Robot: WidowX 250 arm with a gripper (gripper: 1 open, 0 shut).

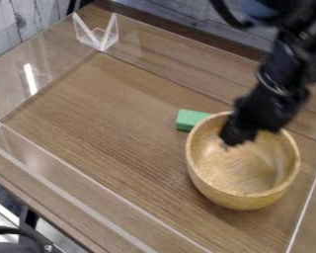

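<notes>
My gripper (pixel 237 128) is a blurred dark shape at the upper right, over the back part of a large yellow-tan bowl (pixel 233 183); it appears shut, with nothing visible between its fingers. A small green block (pixel 190 119) lies on the wooden table just behind and left of the bowl, partly hidden by it.
A clear acrylic stand (pixel 98 35) is at the back left. The left and middle of the table (pixel 88 133) are clear. A grey wall runs along the back, and dark cables lie at the bottom left.
</notes>
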